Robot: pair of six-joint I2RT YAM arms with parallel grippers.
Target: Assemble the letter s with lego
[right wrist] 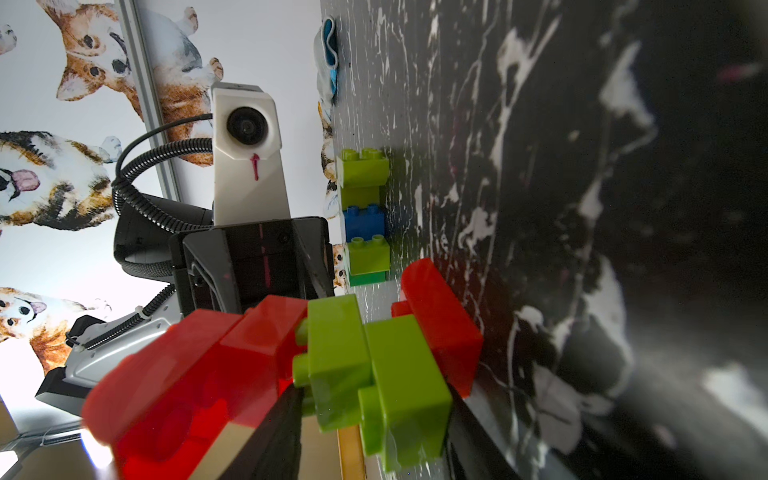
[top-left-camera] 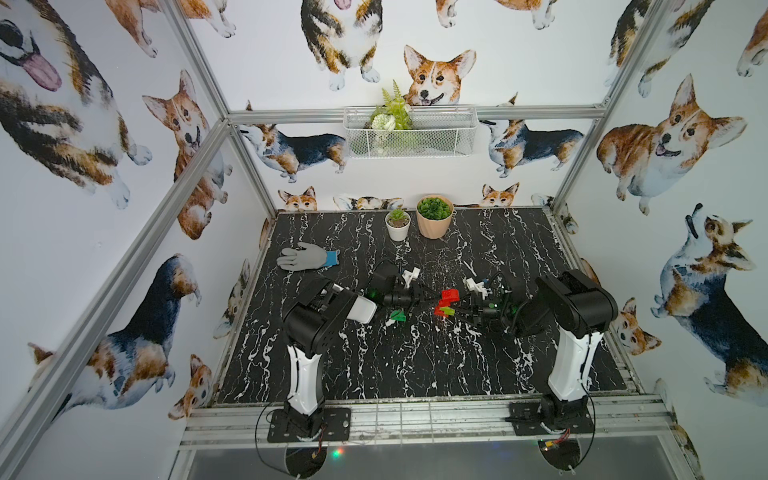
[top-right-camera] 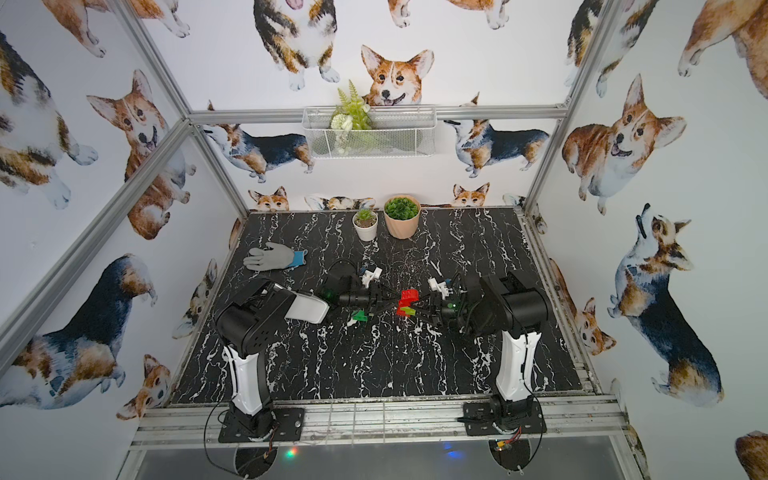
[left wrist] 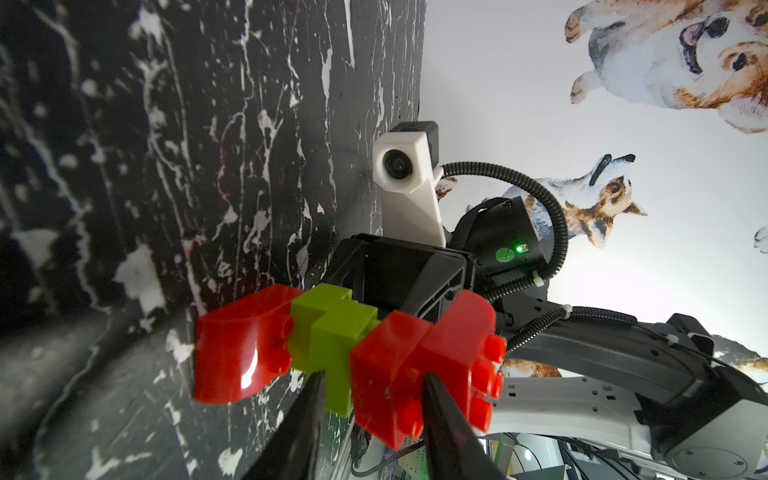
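Centre table, my left gripper is shut on red bricks, two joined pieces held above the table. My right gripper is shut on lime bricks, a stepped pair. Both groups are close together, their faces touching or nearly so; whether studs engage I cannot tell. Another red brick is joined to the lime pair. More lime and blue bricks sit farther off in the right wrist view, with green bricks near my left arm.
A grey glove lies at back left. Two potted plants stand at the back edge. The front of the table is mostly clear.
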